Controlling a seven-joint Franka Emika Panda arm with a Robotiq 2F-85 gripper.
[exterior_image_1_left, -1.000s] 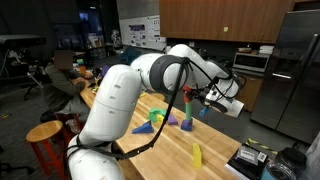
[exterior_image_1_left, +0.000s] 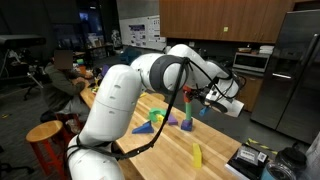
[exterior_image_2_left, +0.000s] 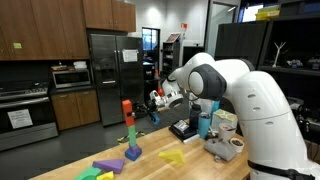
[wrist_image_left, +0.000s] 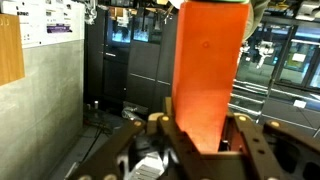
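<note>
A red-orange block (wrist_image_left: 203, 75) stands between the fingers of my gripper, which is shut on it. Under the red block (exterior_image_2_left: 127, 106) is a green block (exterior_image_2_left: 131, 135), and below that a blue-purple cube (exterior_image_2_left: 133, 153) rests on the table, the three lining up as an upright column. Exterior view 1 has the same column, with the green block (exterior_image_1_left: 188, 110) over the cube (exterior_image_1_left: 187, 126). Whether the red block touches the green one is too small to tell.
On the wooden table (exterior_image_1_left: 160, 160) lie a yellow piece (exterior_image_1_left: 197, 155), a blue triangle (exterior_image_1_left: 143, 128) and a purple piece (exterior_image_1_left: 172, 120) near the column. Dark containers (exterior_image_1_left: 247, 160) crowd one table edge. Bare tabletop shows around the yellow piece.
</note>
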